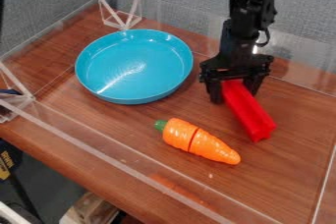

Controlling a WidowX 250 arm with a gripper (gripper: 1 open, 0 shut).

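My black gripper (234, 83) reaches down from the top right onto the upper end of a red rectangular block (251, 116), which lies slanted on the wooden table. The fingers sit around that end; whether they are shut on it I cannot tell. A light blue plate (134, 66) is left of the gripper. An orange toy carrot (197, 141) with a green tip lies on the table below the plate, left of the block.
Clear plastic walls (302, 51) border the wooden table (105, 140). The near edge runs along the lower left, with dark floor and objects beyond it. Free table room lies right of the carrot and block.
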